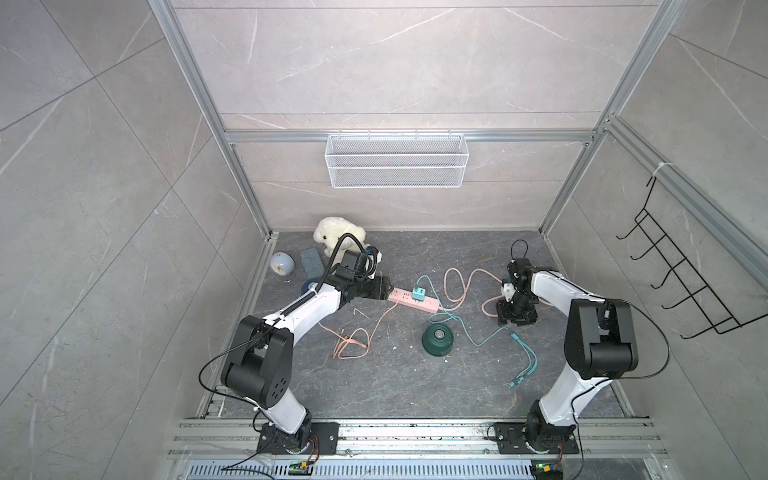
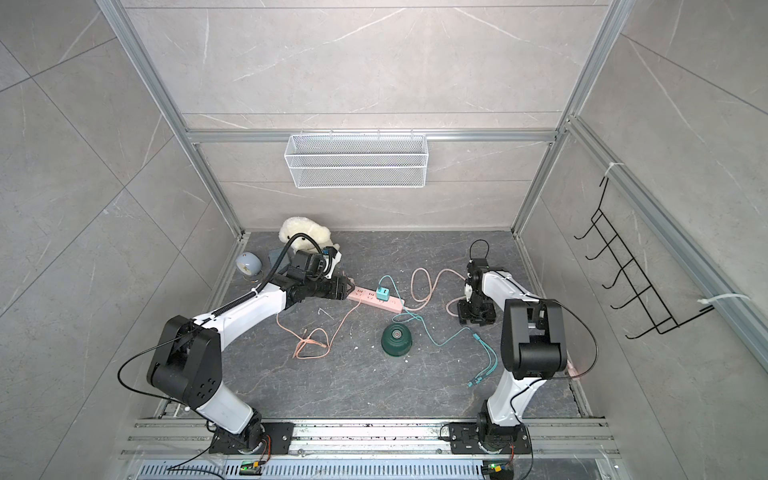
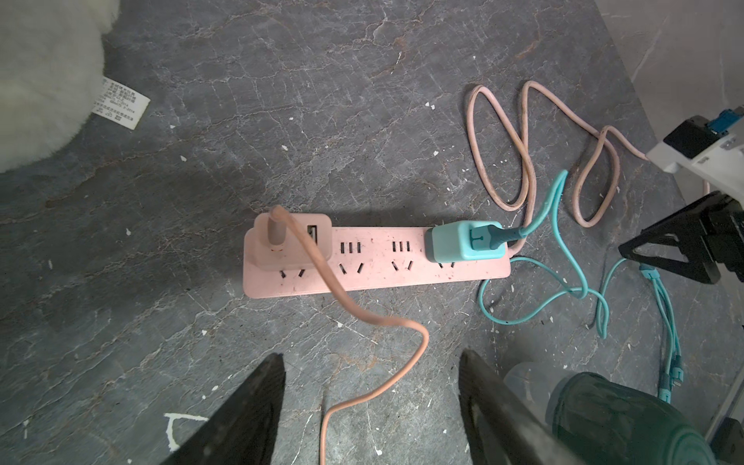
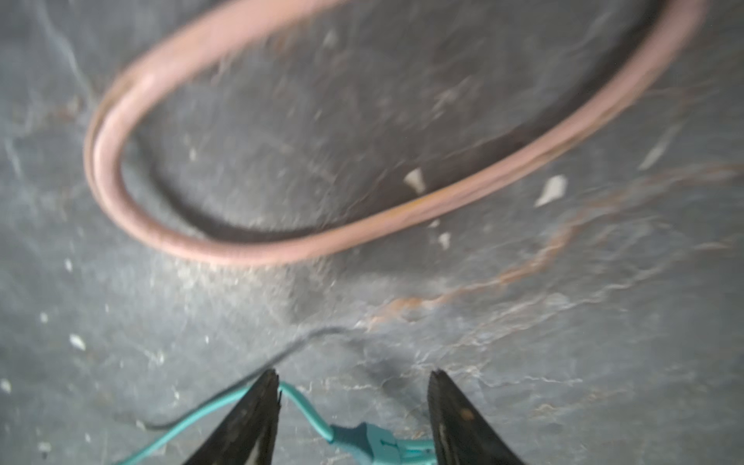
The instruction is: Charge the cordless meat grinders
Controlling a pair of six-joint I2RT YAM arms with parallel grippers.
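A pink power strip (image 3: pixel 372 279) lies mid-table with a turquoise adapter (image 3: pixel 457 241) and a pink plug (image 3: pixel 275 232) in it. A turquoise cable splits into connectors (image 1: pixel 518 377) at the right front. A green meat grinder (image 1: pixel 437 339) stands in front of the strip; a blue round one is partly hidden behind the left arm. My left gripper stands open above the strip, nothing between its fingers. My right gripper hangs over the pink cord loop and turquoise splitter, its fingertips apart with nothing held.
A white plush toy (image 2: pixel 304 228), a pale blue ball (image 2: pixel 248 262) and a slate block sit at the back left. A white wire shelf (image 2: pixel 356 160) hangs on the back wall, black hooks (image 2: pixel 624 264) on the right. The front middle is fairly clear.
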